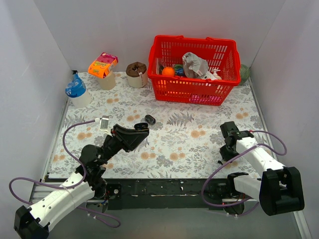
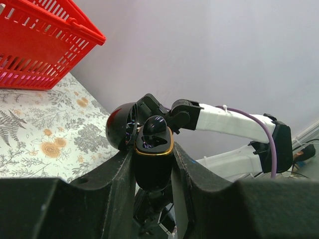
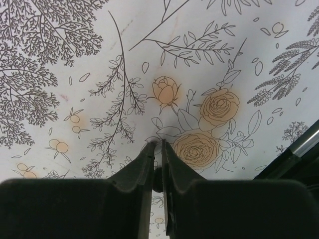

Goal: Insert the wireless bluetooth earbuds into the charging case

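Observation:
My left gripper is shut on the black charging case, held above the table at centre-left. A gold rim runs round the case, and its inside is mostly dark. Beside it in the left wrist view is a rounded black part that looks like the raised lid. Low over the front right of the table is my right gripper. Seen from the right wrist, its fingertips are close together with a thin gap, and a small dark piece shows there; whether it is gripped I cannot tell.
At the back stands a red basket with several items. Cups, a brown-topped container and a blue-and-white bottle line the back left. The patterned table is clear between the arms.

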